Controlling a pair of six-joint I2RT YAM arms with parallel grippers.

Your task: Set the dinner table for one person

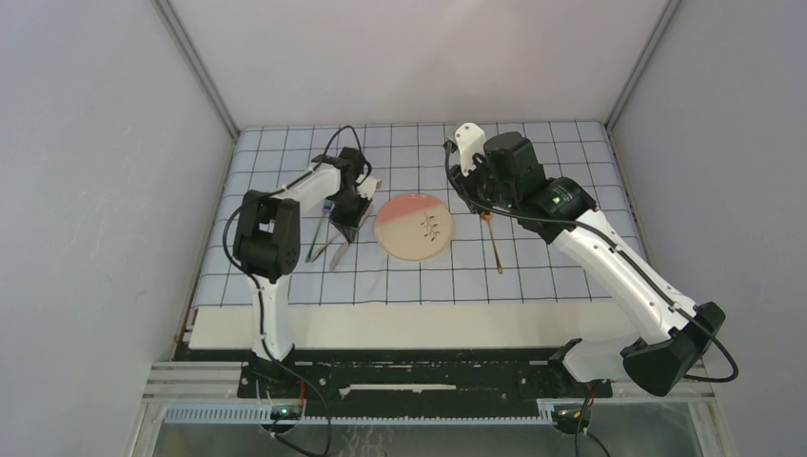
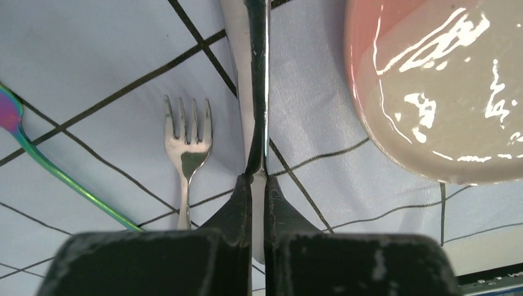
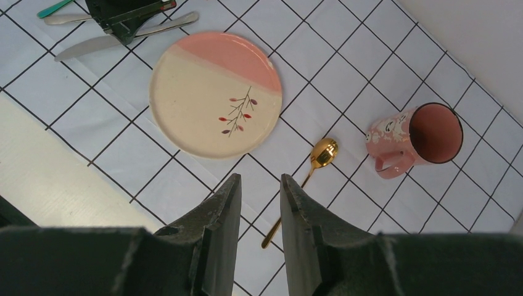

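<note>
My left gripper is shut on a silver knife, whose length runs between the fingertips. In the right wrist view the knife's blade points toward the near left, left of the round pink-and-cream plate. Beside the knife, to its left, lies a small silver fork; further left is a spoon with a green-rainbow handle. My right gripper hovers above the table, fingers apart and empty. Below it a gold spoon rests right of the plate. A pink mug stands upright, right of that spoon.
A white cloth with a dark grid covers the table. Its front strip is bare. Walls stand at the back and both sides. The right arm reaches over the table's right side.
</note>
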